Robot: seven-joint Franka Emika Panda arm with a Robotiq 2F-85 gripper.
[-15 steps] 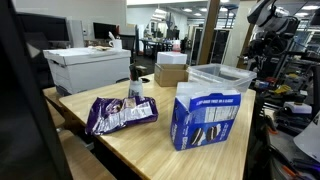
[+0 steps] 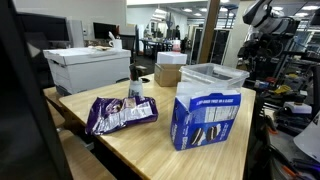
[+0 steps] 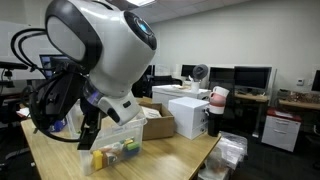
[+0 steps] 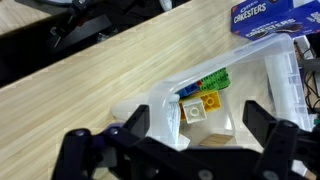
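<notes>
In the wrist view my gripper stands open, its dark fingers wide apart with nothing held between them. Beneath and ahead of it is a clear plastic bin, holding a green block, a yellow block and other small coloured pieces. From the second exterior view, the same bin shows beyond the large white arm, with coloured pieces at its near side. The fingertips cannot be made out clearly in either exterior view.
A blue snack box stands beside the bin, and a purple bag lies farther left. A bottle stands behind the bag. Cardboard boxes and a white box sit farther back. The table's front left is clear.
</notes>
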